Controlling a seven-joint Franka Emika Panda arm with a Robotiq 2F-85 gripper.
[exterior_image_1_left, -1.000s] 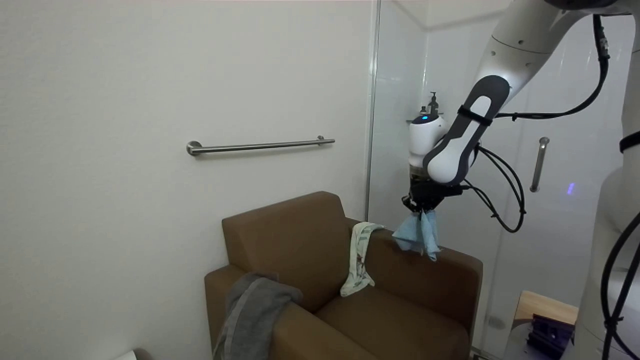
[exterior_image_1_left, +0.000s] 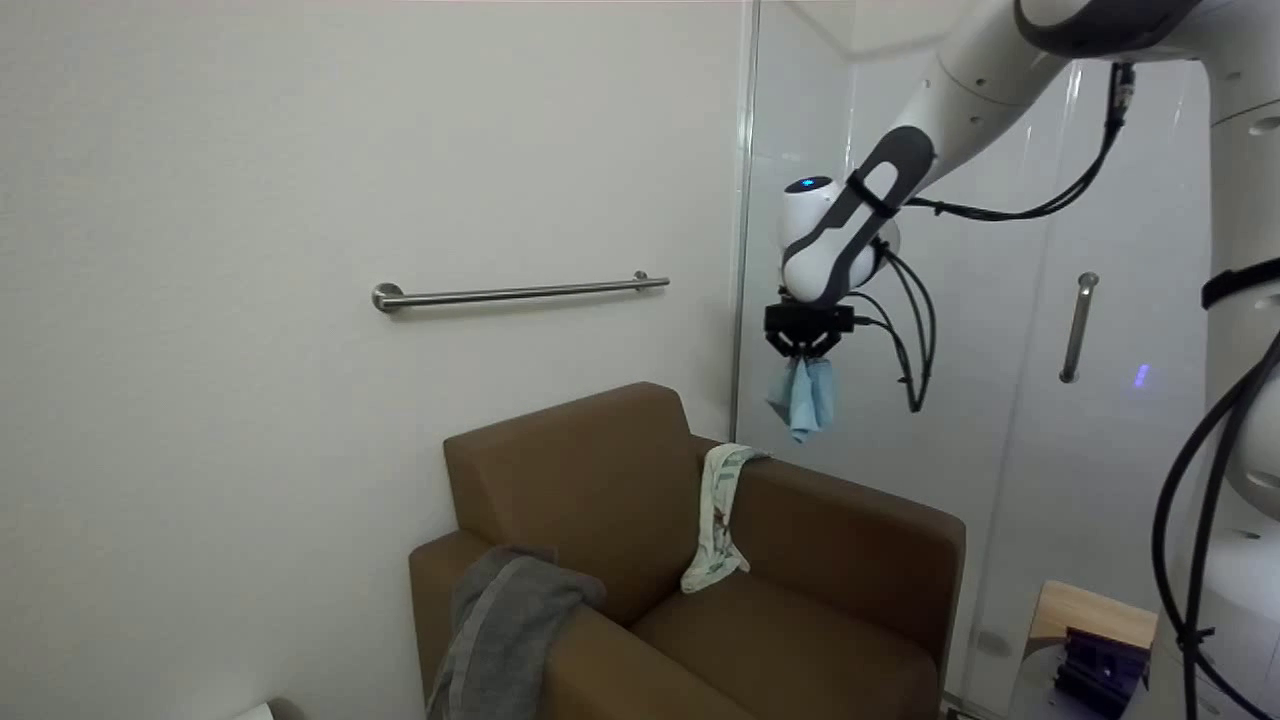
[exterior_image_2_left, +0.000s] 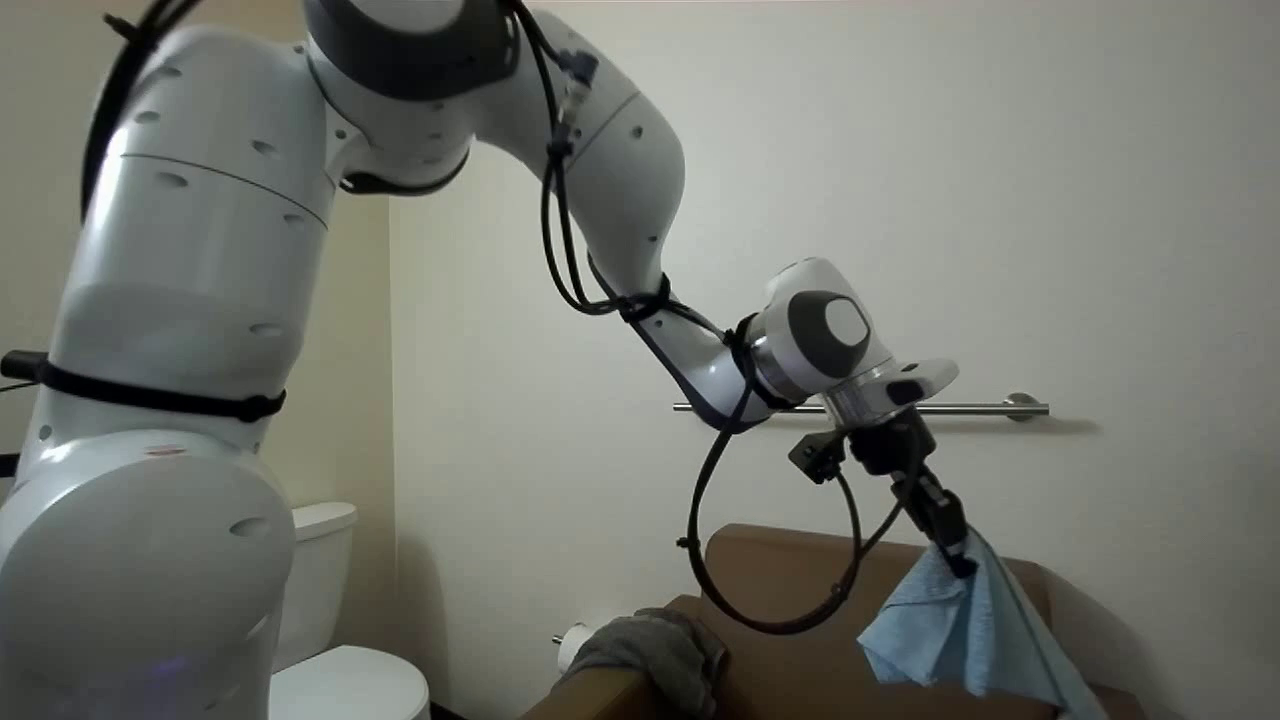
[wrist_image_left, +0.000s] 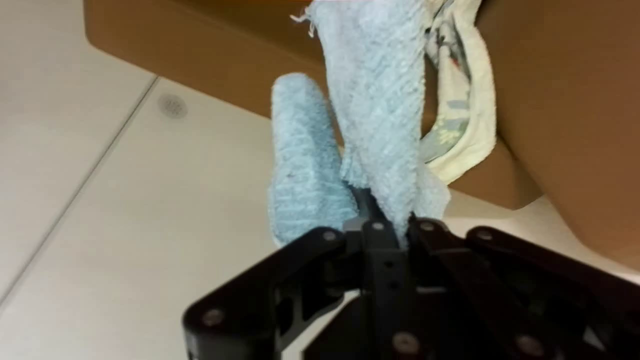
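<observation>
A light blue cloth (exterior_image_1_left: 804, 398) hangs in folds from my gripper (exterior_image_1_left: 805, 352), which is shut on it. Seen from exterior view 2, the cloth (exterior_image_2_left: 978, 624) spreads downward in front of the brown armchair's back, below the gripper (exterior_image_2_left: 963, 562). In the wrist view, bunched blue terry fabric (wrist_image_left: 378, 102) rises from between the black fingers and hides their tips. The cloth is in the air, above the armchair's far armrest in exterior view 1.
The brown armchair (exterior_image_1_left: 576, 480) carries a patterned pale cloth (exterior_image_1_left: 720, 516) and a grey towel (exterior_image_1_left: 516, 624) over its near armrest. A metal bar (exterior_image_1_left: 528, 293) is fixed to the wall behind. A toilet (exterior_image_2_left: 348, 684) stands at the left in exterior view 2.
In exterior view 1 my gripper and the blue cloth have moved up and to the left, away from the far armrest. The chair and the other cloths have stayed put.
</observation>
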